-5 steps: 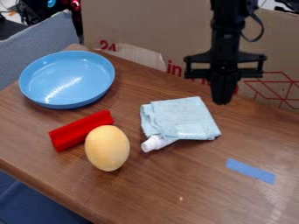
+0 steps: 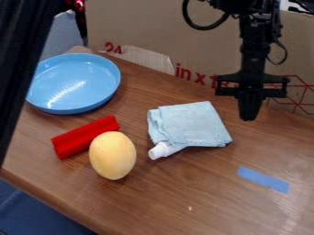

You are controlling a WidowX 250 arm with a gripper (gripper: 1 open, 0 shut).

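My black gripper [image 2: 249, 107] hangs over the back right of the wooden table, above and to the right of a folded light blue cloth [image 2: 186, 123], with nothing seen between its fingers; it looks shut. A white tube [image 2: 163, 150] lies partly hidden under the cloth. To its left are a red cylinder [image 2: 84, 136] and a yellow egg-shaped object [image 2: 113, 156]. A blue plate [image 2: 73, 81] sits at the back left.
A cardboard box [image 2: 172, 41] stands along the back. A strip of blue tape [image 2: 263, 180] is on the table at the right. The front right of the table is clear.
My gripper has shifted right and lower since a second ago. The objects on the table have not moved.
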